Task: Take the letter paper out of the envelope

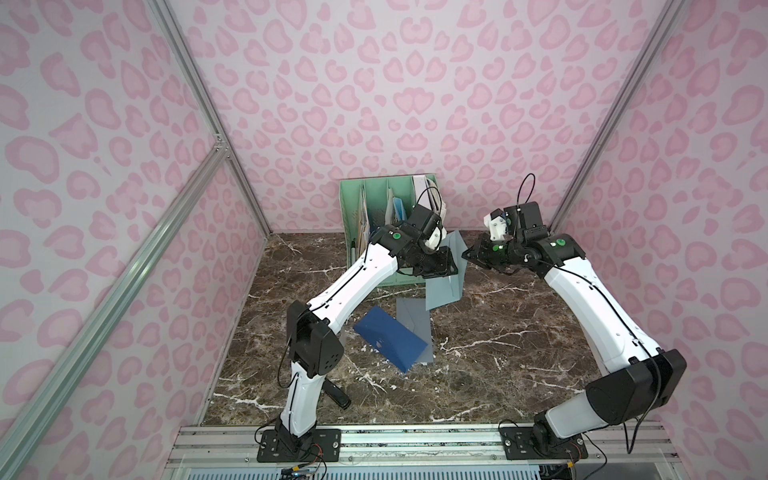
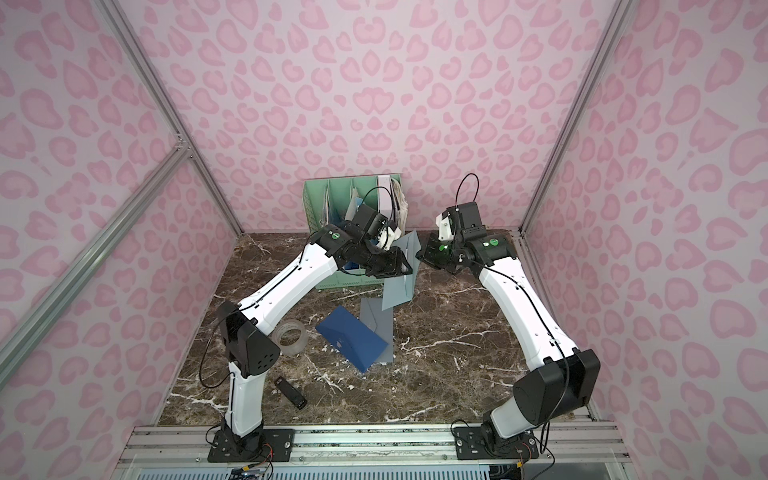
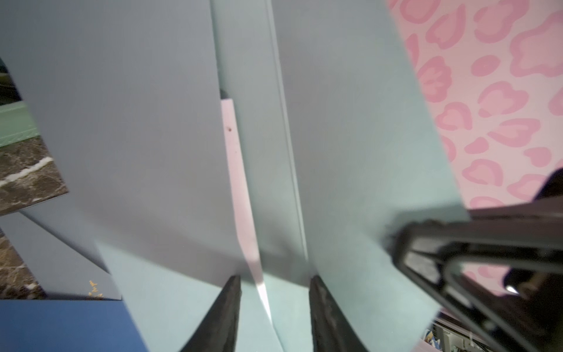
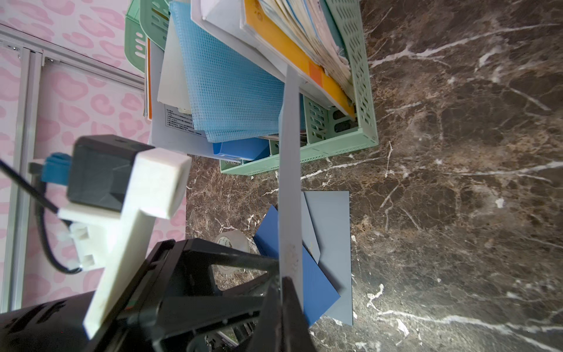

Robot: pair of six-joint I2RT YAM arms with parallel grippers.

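Note:
A light grey-blue envelope (image 1: pixel 442 294) (image 3: pixel 158 146) hangs upright between the grippers, in front of the organiser. A pale pink strip (image 3: pixel 240 187) shows in the opening between its layers in the left wrist view. My left gripper (image 1: pixel 448 268) is part open at that opening, fingertips on either side of the strip's lower part; whether they touch it cannot be told. My right gripper (image 1: pixel 468 254) is shut on the envelope's edge, seen edge-on in the right wrist view.
A green organiser (image 2: pixel 316 192) full of papers stands behind. A blue envelope (image 2: pixel 348 336) overlaps a grey envelope (image 2: pixel 384 352) on the table. A tape roll (image 2: pixel 292 348) and a black remote (image 2: pixel 289 392) lie at left. The table's right side is clear.

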